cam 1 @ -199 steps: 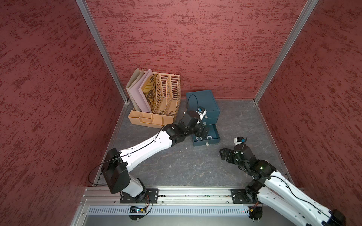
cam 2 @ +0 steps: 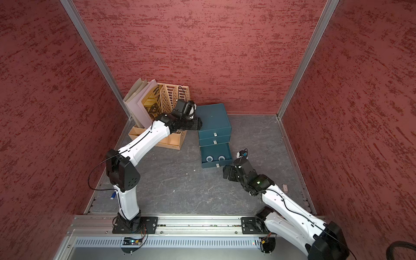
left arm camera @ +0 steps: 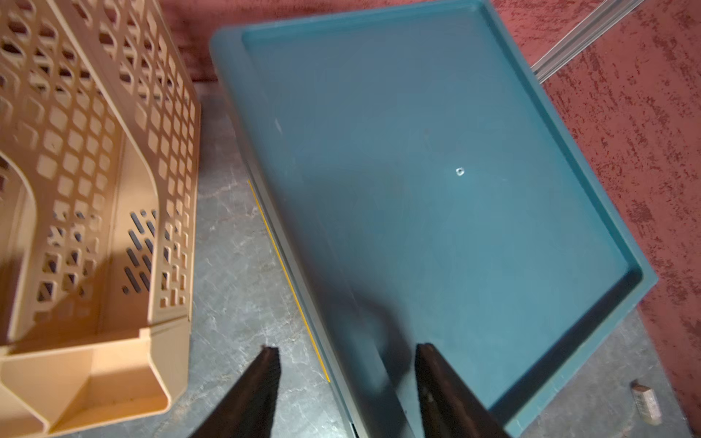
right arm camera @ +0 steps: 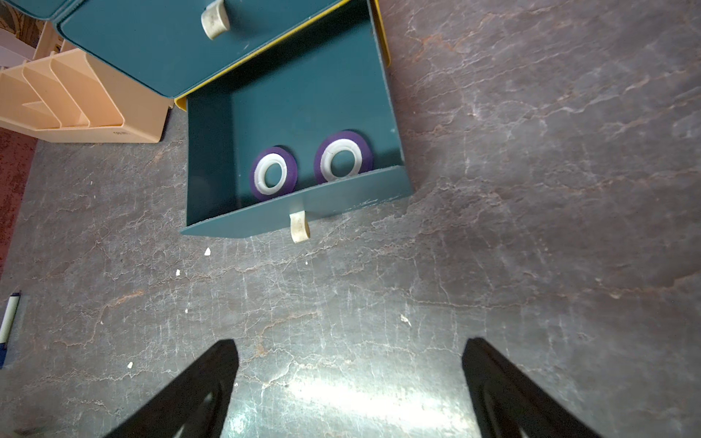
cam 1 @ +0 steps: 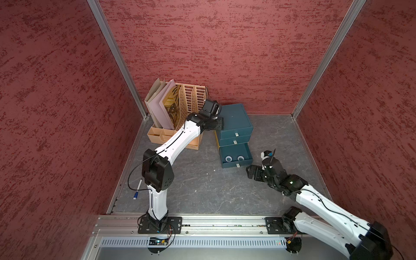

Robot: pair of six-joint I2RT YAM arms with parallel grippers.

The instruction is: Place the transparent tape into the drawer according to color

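Note:
Two purple tape rolls with white cores, the left tape roll and the right tape roll, lie flat in the pulled-out bottom drawer of the teal cabinet. Over the left part of the cabinet's top hovers my left gripper; its fingers are apart with nothing held, straddling the cabinet's left edge from above in view. My right gripper stands open and empty, in front and to the right of the drawer. The two upper drawers, including the middle drawer, are closed.
A beige plastic file rack with folders stands left of the cabinet, a narrow gap between them. A pen lies at the front left and an eraser-like block at the right. The table's middle front is clear.
My left gripper has moved back and left, from above the open drawer to above the cabinet's left side. The right gripper has shifted slightly left toward the drawer.

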